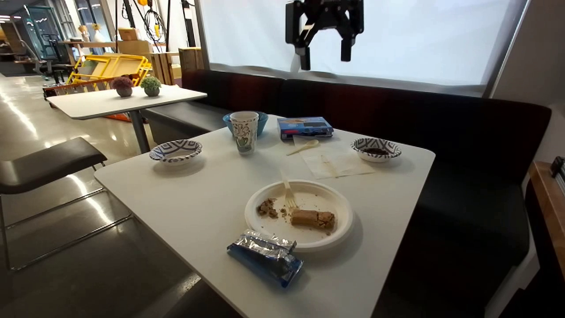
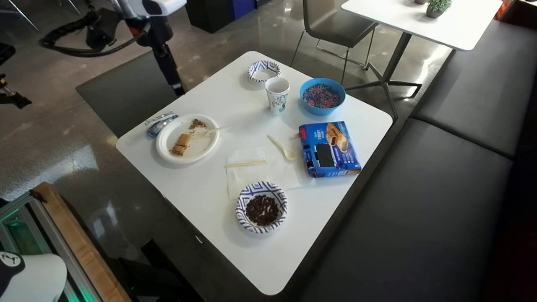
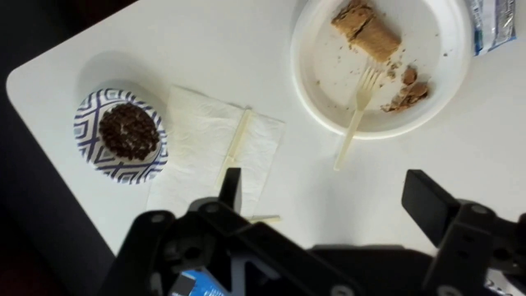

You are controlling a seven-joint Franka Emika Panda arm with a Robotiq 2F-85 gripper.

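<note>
High above the white table hangs my gripper (image 1: 324, 58), open and empty, its two fingers wide apart. Looking down from the wrist, the gripper is over bare tabletop. Ahead of it a plastic fork (image 3: 356, 116) leans over the rim of a white plate (image 3: 310, 93), which bears a broken snack bar (image 3: 368, 32) and crumbs. A patterned bowl (image 2: 261, 206) of dark bits sits by a napkin (image 2: 241, 176) with a plastic knife (image 2: 246, 163) on it. A plastic spoon (image 2: 282, 148) rests beside the blue box (image 2: 329, 149).
A paper cup (image 2: 277, 95), a blue bowl (image 2: 322, 95) of colourful bits and another patterned bowl (image 2: 263, 71) stand on the table's far part. An opened blue wrapper (image 1: 265, 257) touches the plate's edge. Bare tabletop lies between plate and cup.
</note>
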